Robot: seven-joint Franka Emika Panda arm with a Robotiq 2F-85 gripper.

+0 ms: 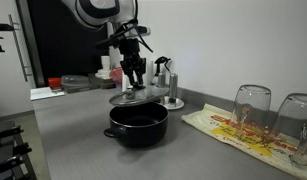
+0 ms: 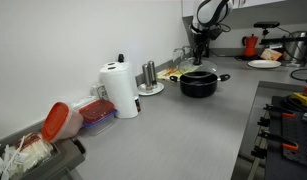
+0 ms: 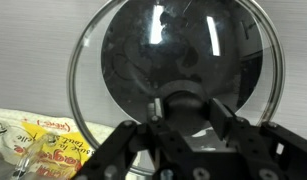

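Observation:
A black two-handled pot stands on the grey counter. Its glass lid hangs tilted over the pot's opening, with a gap showing beneath part of the rim. The gripper is above the pot, shut on the lid's black knob. From above, the wrist view shows the clear lid with the dark pot below it, set somewhat off-centre. Exterior view 2 shows the pot with the lid just over its top and the gripper above.
Upturned glasses stand on a patterned towel to the right. A paper towel roll and metal canisters line the wall. Bare counter lies to the pot's left.

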